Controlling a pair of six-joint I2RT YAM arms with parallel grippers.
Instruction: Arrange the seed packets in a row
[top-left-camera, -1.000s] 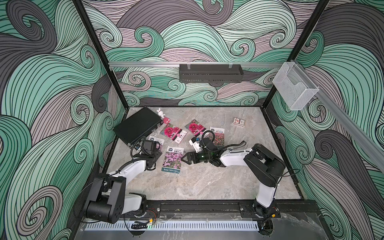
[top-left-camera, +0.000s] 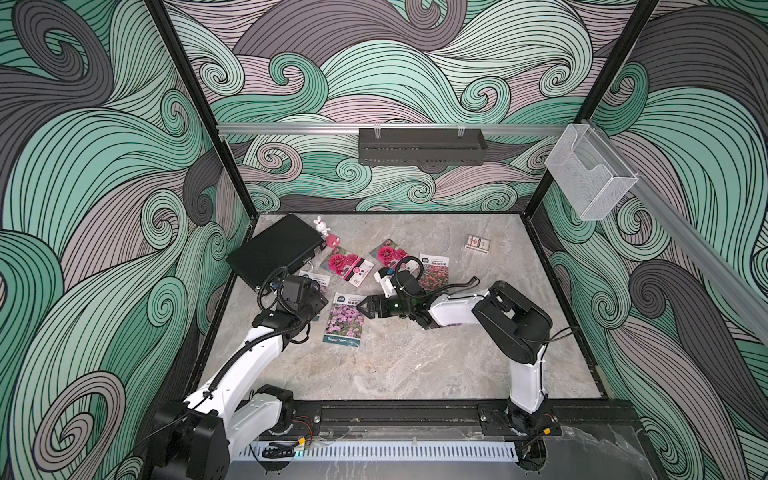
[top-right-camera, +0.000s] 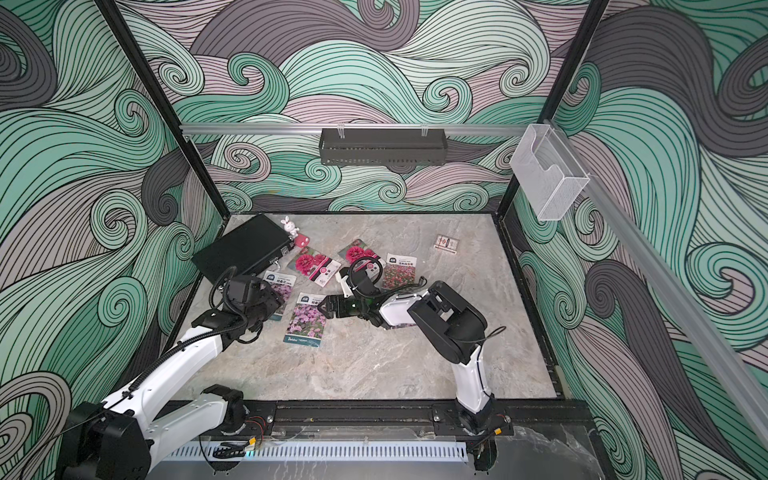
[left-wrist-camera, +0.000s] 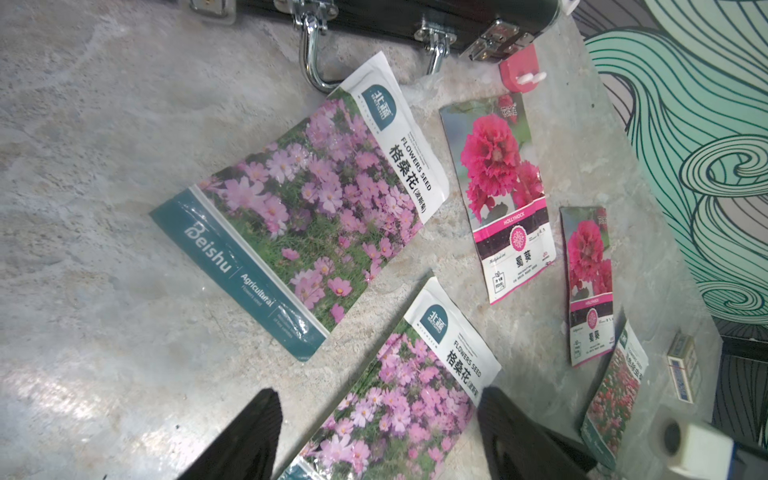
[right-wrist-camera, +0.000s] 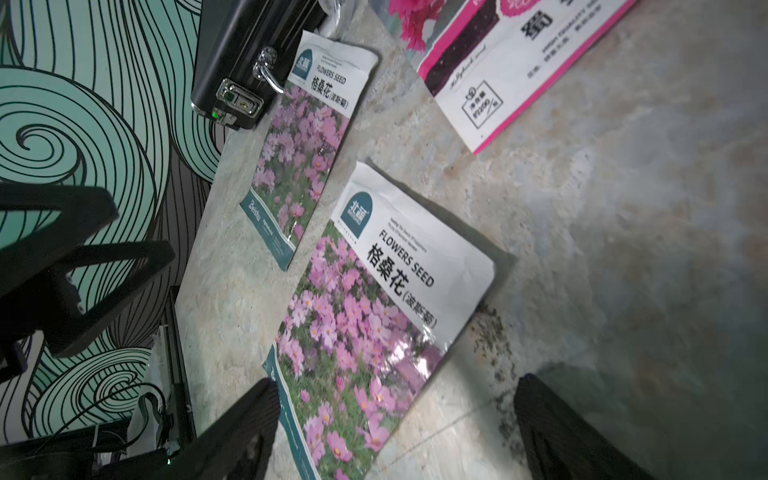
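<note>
Two cosmos seed packets with pink flowers lie flat at the left: one (left-wrist-camera: 312, 208) close to the case handle, the other (right-wrist-camera: 360, 328) nearer the table's middle. Farther back are two hollyhock packets, the left one (left-wrist-camera: 504, 192) and the right one (left-wrist-camera: 589, 280), both tilted. A red-flower packet (top-left-camera: 433, 273) lies to their right, partly behind my right arm. My left gripper stands open above the table, the nearer cosmos packet showing between its fingers. My right gripper is open too, at that packet's right edge, with nothing held.
A black case (top-left-camera: 276, 250) occupies the back left, with a rabbit figure (top-left-camera: 321, 226) and a red piece at its corner. A small box (top-left-camera: 477, 244) sits at the back right. Bare table shows in front of the packets.
My left arm has lifted, its gripper rising and shifting a little to the right by the left cosmos packet. My right gripper has shifted slightly left to the nearer cosmos packet's edge. The packets look unmoved.
</note>
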